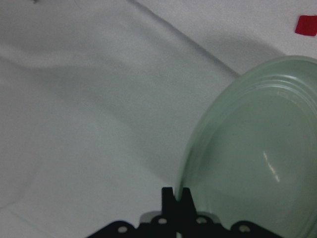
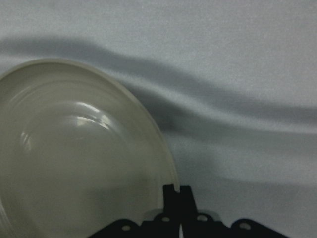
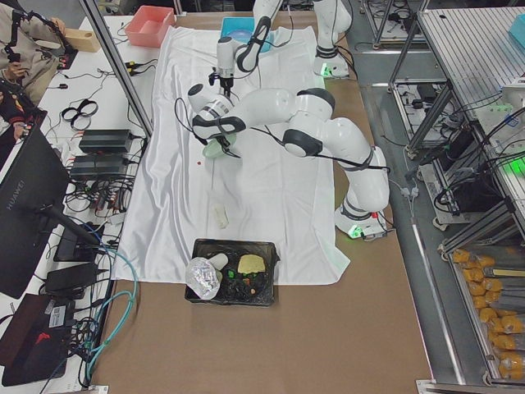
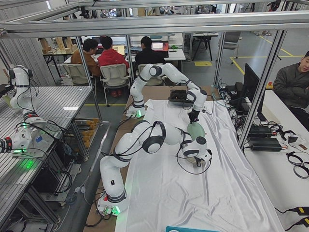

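Observation:
A pale green plate (image 1: 257,148) fills the right of the left wrist view. My left gripper is shut on its rim. In the camera right view the green plate (image 4: 195,129) is beside that gripper. A cream plate (image 2: 79,153) fills the left of the right wrist view, with my right gripper shut on its rim. The cream plate is largely hidden behind the arms in both camera views. A small red square (image 1: 306,26) lies on the white cloth near the green plate.
A black tray (image 3: 231,297) with foil and food items stands at one end of the cloth (image 3: 287,230), a blue bin (image 3: 246,23) at the other. A pale strip (image 3: 221,216) lies mid-cloth. Cables and electronics line the side table.

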